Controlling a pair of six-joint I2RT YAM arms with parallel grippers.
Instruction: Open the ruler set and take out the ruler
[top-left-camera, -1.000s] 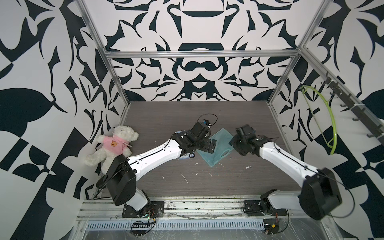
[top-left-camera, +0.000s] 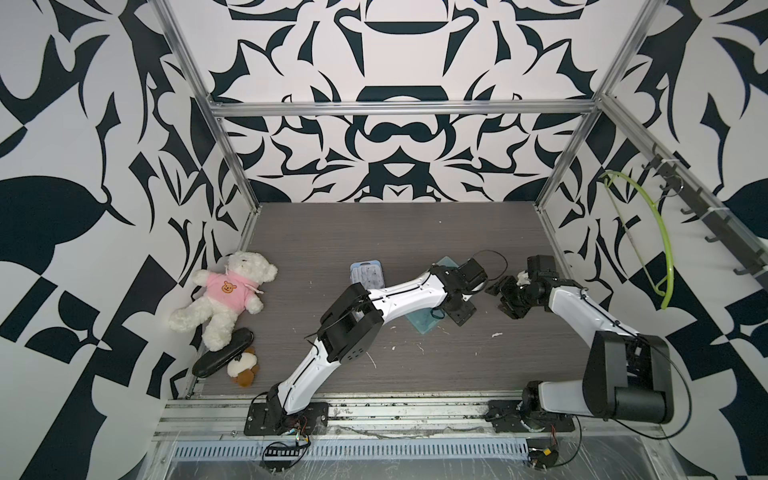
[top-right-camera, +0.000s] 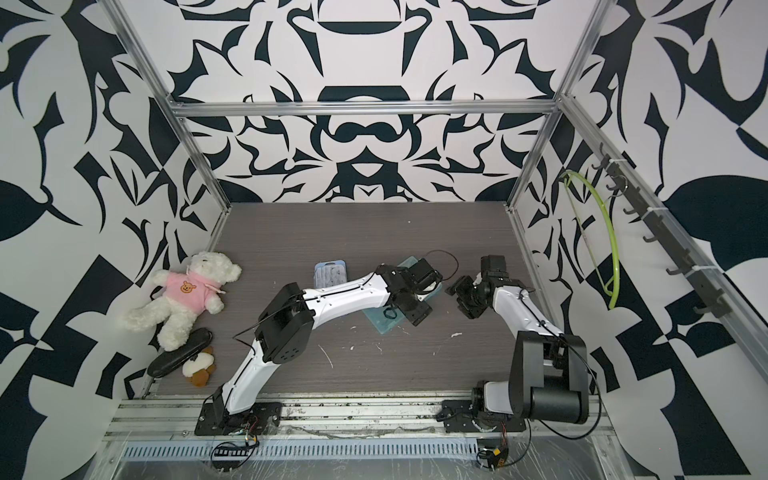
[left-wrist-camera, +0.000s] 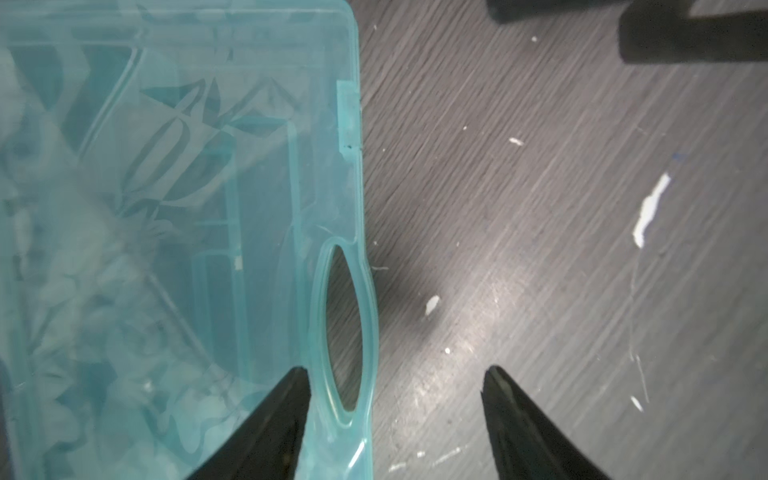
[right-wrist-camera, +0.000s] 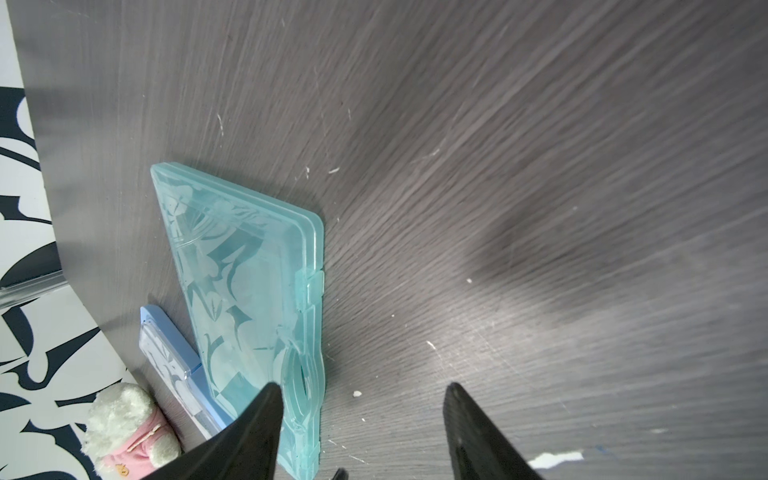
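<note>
A teal translucent ruler case (left-wrist-camera: 176, 160) (right-wrist-camera: 248, 280) lies flat on the dark table, its right edge with an oval cut-out under my left gripper, which hangs over it with fingers apart, nothing between them. In both top views the left arm covers much of the case (top-left-camera: 420, 320). My right gripper (top-left-camera: 512, 296) stands open to the right of the case, above bare table.
A small blue-edged case (top-left-camera: 366, 272) lies left of the teal one. A white teddy bear (top-left-camera: 228, 292), a black elongated object (top-left-camera: 222, 352) and a brown-white plush (top-left-camera: 242, 368) sit at the left edge. Back and front table areas are mostly clear.
My left gripper moved right over the teal case, uncovering the small blue case. My right gripper backed away to the right from the teal case.
</note>
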